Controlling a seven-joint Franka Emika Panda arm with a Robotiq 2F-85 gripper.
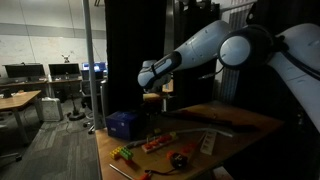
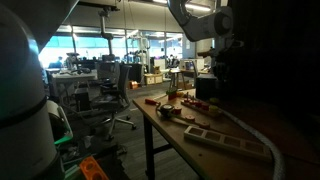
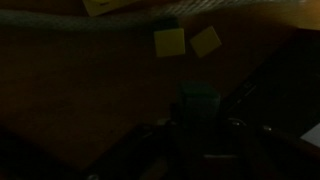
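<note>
In the wrist view my gripper is dark and hard to make out; a dull greenish piece sits between its fingers, its outline blurred by shadow. Below lies the brown table with a yellow square block and a second, tilted yellow block, both apart from the gripper. Seen from exterior view 1, the arm's wrist hangs over the far part of the table, near a blue box. Against the black curtain the fingers cannot be told apart there.
A grey hose curves across the table. Several coloured toys, among them a green-and-yellow piece and a red piece, lie towards the front. A long wooden tray with holes rests near the table's edge.
</note>
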